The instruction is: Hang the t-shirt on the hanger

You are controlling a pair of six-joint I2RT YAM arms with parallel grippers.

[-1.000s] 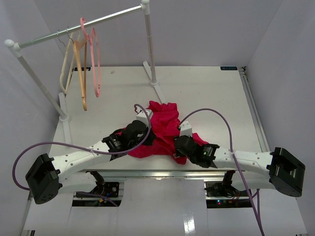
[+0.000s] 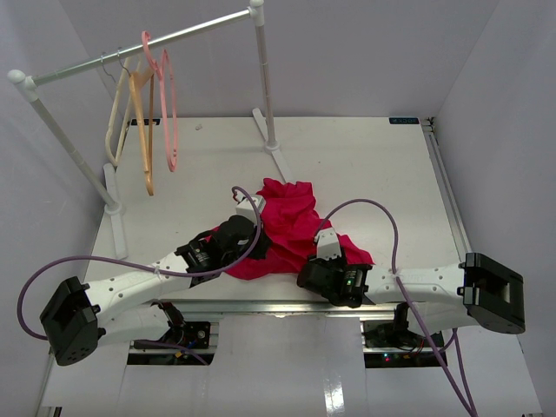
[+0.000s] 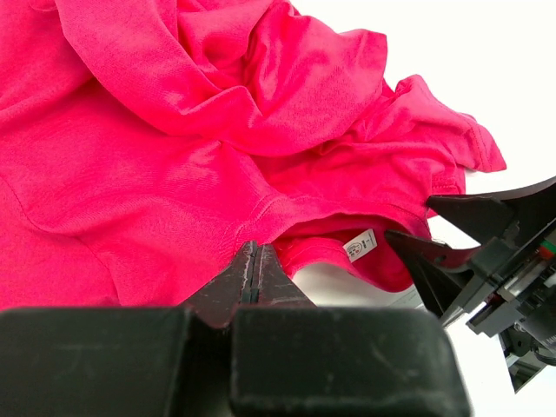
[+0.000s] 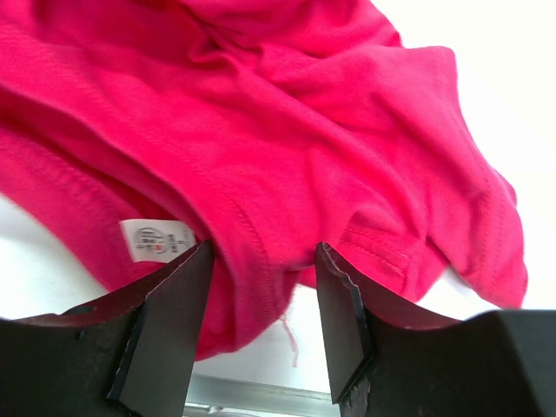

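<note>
A crumpled red T-shirt (image 2: 287,208) lies on the white table, its hem or opening with a label (image 3: 360,245) toward the front edge. My left gripper is shut over the shirt; whether fabric is between its tips I cannot tell. My right gripper is open at the shirt's front opening, with folded fabric lying between and below its fingers. It also shows at the right of the left wrist view.
A white rail rack (image 2: 200,27) stands at the back left with pink (image 2: 173,130), wooden (image 2: 146,148) and cream (image 2: 113,123) hangers. The table (image 2: 373,165) is clear at the back right.
My right arm has moved slightly toward the front edge and left. My left arm has shifted very slightly; the shirt looks nearly unchanged.
</note>
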